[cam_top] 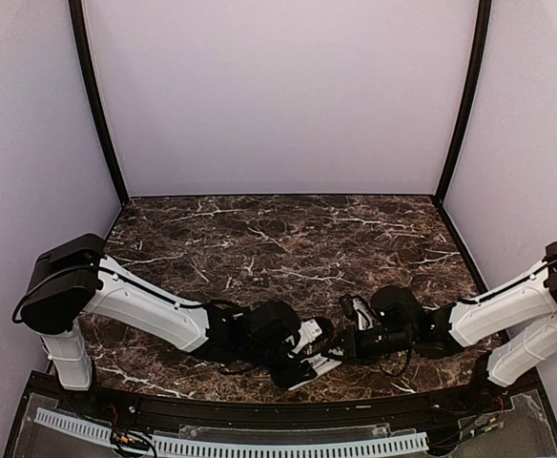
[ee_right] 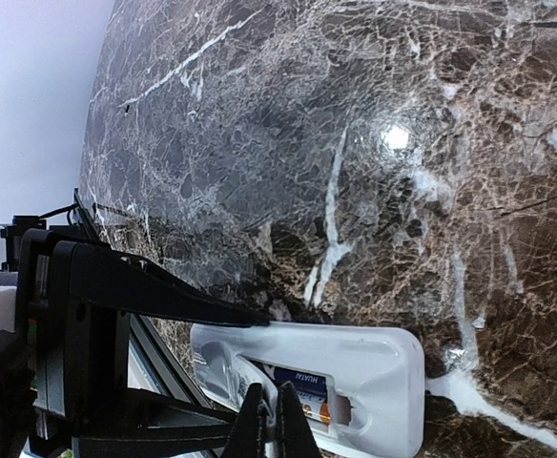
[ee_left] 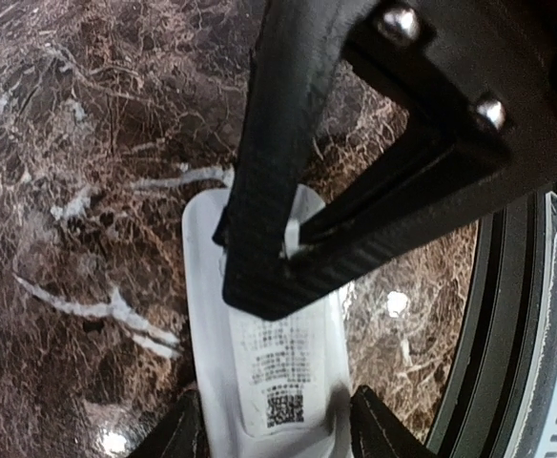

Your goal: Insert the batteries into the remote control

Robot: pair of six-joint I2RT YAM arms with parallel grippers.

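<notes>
The white remote control (cam_top: pixel 324 364) lies back side up near the table's front edge. In the right wrist view its battery compartment is uncovered, and a blue and orange battery (ee_right: pixel 307 389) shows inside. My left gripper is part open, its fingers (ee_left: pixel 183 434) at either side of the remote's far end, close along its edges. Over the compartment stands my right gripper, shut, its tips down at the opening; nothing clear shows between them. These fingers hide part of the compartment, so whether a second battery lies there I cannot tell.
A dark metal edge (ee_left: pixel 484 315) runs close along the front, with a slotted white strip (cam_top: pixel 288 448) beyond it. Both grippers crowd together over the remote. The marbled table (cam_top: pixel 278 243) behind them is clear.
</notes>
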